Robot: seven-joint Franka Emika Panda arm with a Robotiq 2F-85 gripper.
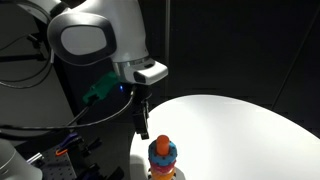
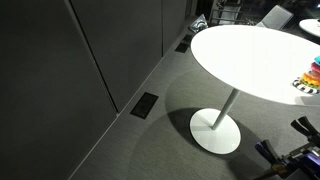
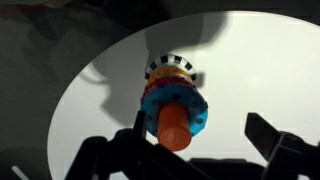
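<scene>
A stacking toy [image 1: 162,155] with an orange peg on top and a blue ring below it stands upright on the white round table [image 1: 225,120]. Seen from above in the wrist view, the toy [image 3: 174,108] shows its orange peg [image 3: 173,127], spotted blue ring, red and yellow layers and a checkered base. My gripper is open, its dark fingers [image 3: 270,137] wide apart, with nothing held. It hangs above the table, behind and left of the toy in exterior view 1, apart from it. In exterior view 2 the toy [image 2: 309,79] is cut off at the right edge.
Much of the white tabletop [image 2: 250,62] is bare. One pedestal [image 2: 214,130] supports it. Grey cabinets or walls [image 2: 90,60] stand to the left in exterior view 2. Dark gear [image 1: 75,155] lies beside the table at lower left in exterior view 1.
</scene>
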